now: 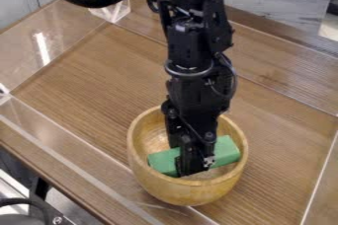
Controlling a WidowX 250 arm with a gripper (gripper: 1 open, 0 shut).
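A wooden bowl sits at the lower middle of the camera view, near the table's front edge. A green block lies inside it. My black gripper reaches down from above into the bowl, its fingers at the block. It appears shut on the block, though its fingertips are partly hidden in the dark against the bowl.
The wooden table is clear to the left and right of the bowl. A pale wall stands at the back, and a black cable lies at the lower left corner.
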